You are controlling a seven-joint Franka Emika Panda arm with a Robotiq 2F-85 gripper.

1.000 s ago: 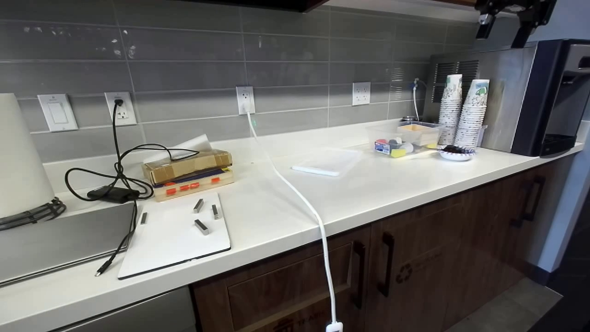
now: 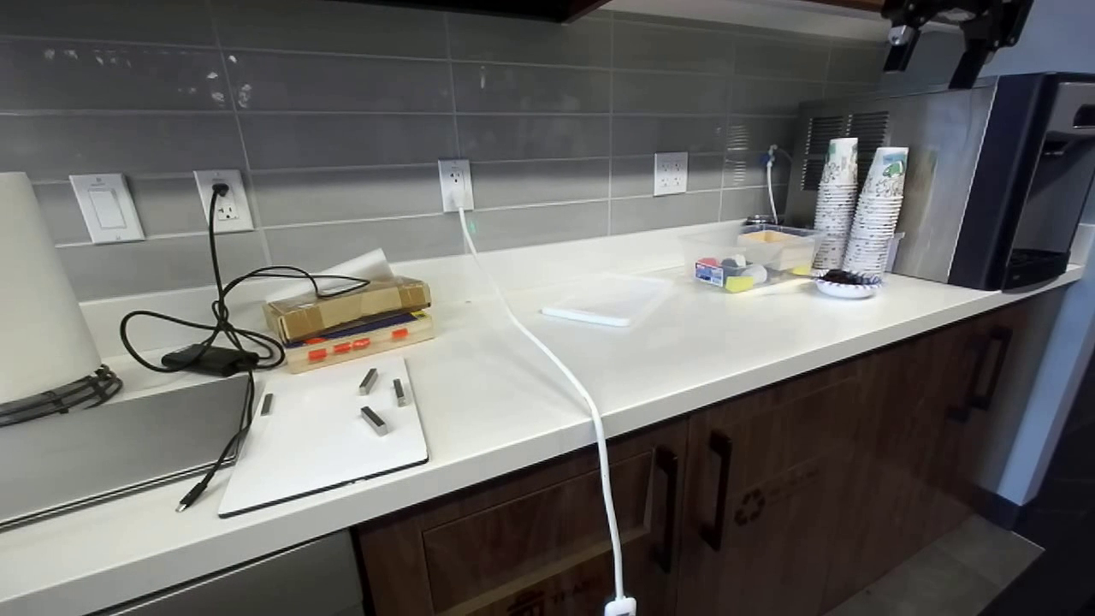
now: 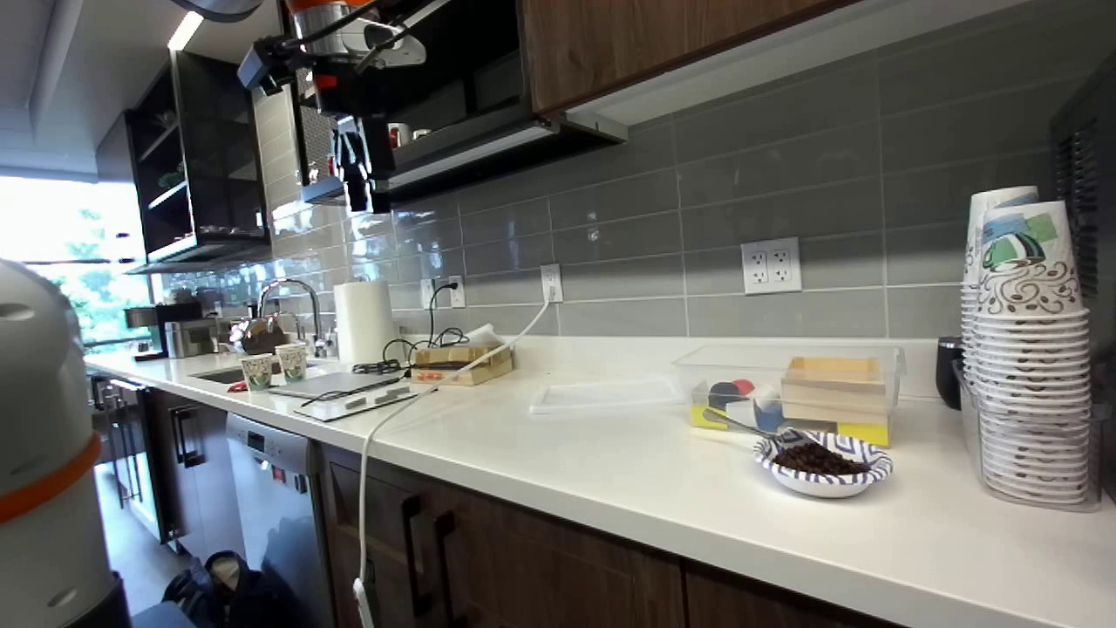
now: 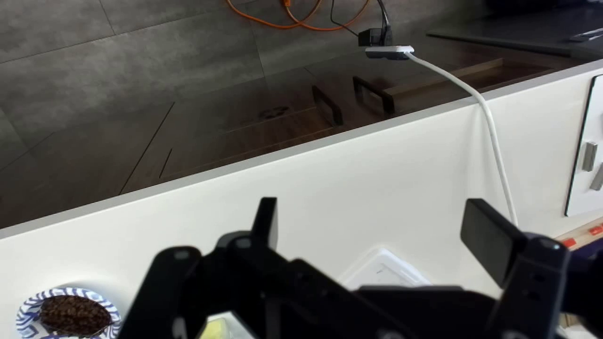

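My gripper is open, its two black fingers wide apart with nothing between them. It hangs high above the counter [image 4: 362, 169], touching nothing; in the first exterior view the gripper [image 2: 934, 77] shows at the top right. A patterned bowl [image 3: 826, 483] holds dark granules, with a fork [image 3: 727, 420] resting in it. Behind that bowl stands a clear bin [image 3: 790, 366] with several items inside. On the left of the counter, a white board [image 2: 328, 452] carries several small metal blocks [image 2: 375, 420].
A white cable [image 2: 554, 359] runs from the wall outlet across the counter and over its edge. Stacked cups [image 2: 873, 210] stand near the steel machine [image 2: 944, 174]. A flat white lid [image 2: 600, 299] lies mid-counter, with clear surface in front. Boxes [image 2: 354, 313] sit behind the board.
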